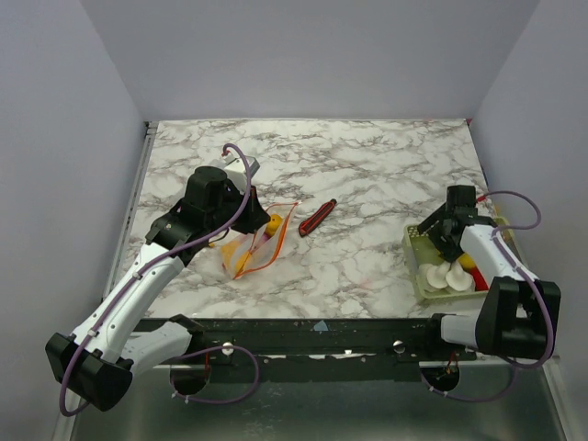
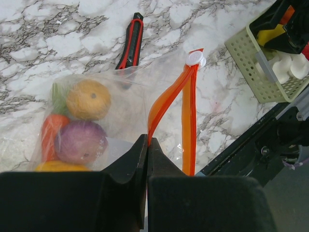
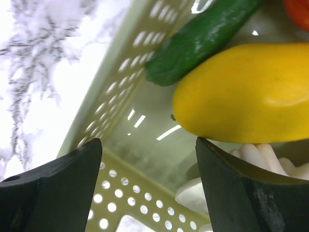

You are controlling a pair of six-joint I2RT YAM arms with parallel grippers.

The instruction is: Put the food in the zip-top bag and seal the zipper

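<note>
My left gripper is shut on the orange-zippered edge of the clear bag, which holds an onion, a round yellow item, a carrot and other food. My right gripper stands open inside the green basket, just short of a yellow vegetable beside a cucumber. White mushroom-like pieces and red items also lie in the basket.
A red and black cutter lies on the marble table between the bag and the basket. The table's back is clear.
</note>
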